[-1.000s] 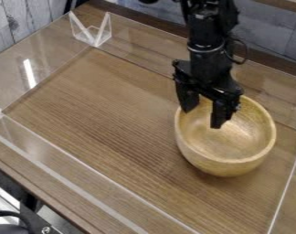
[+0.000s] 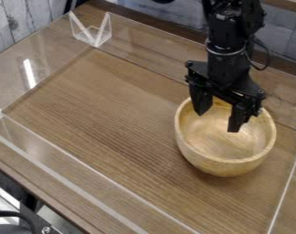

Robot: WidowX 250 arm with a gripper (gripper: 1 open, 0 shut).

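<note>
My gripper (image 2: 224,110) hangs over the back part of a large light wooden bowl (image 2: 224,146) on the right of the table, its two black fingers spread apart and open. The fingertips reach down just inside or above the bowl's rim. I see nothing held between them.
The wooden table (image 2: 89,119) is bare to the left and in front of the bowl. A small clear plastic V-shaped piece (image 2: 92,27) stands at the back left, near the table's edge. The bowl sits close to the right side of the view.
The gripper has shifted slightly to the right over the bowl and its fingers look a little differently angled. The bowl stays in about the same place.
</note>
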